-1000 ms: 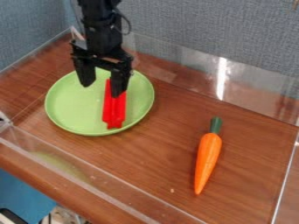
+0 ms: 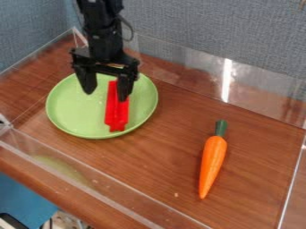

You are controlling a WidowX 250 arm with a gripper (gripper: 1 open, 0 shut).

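My black gripper (image 2: 106, 81) hangs over a green plate (image 2: 72, 109), its two fingers spread open, one on the left and one on the right of the upper end of a red elongated object (image 2: 117, 113). The red object lies lengthwise on the plate, slightly right of its middle. Whether the fingertips touch it or the plate is hard to tell.
An orange carrot (image 2: 212, 165) with a green top lies on the wooden table (image 2: 162, 170) to the right. Transparent low walls edge the table, with grey padded walls behind. The middle and front of the table are clear.
The gripper has shifted slightly, with its fingers spread around the red object's upper end. The plate, red object and carrot look unmoved.
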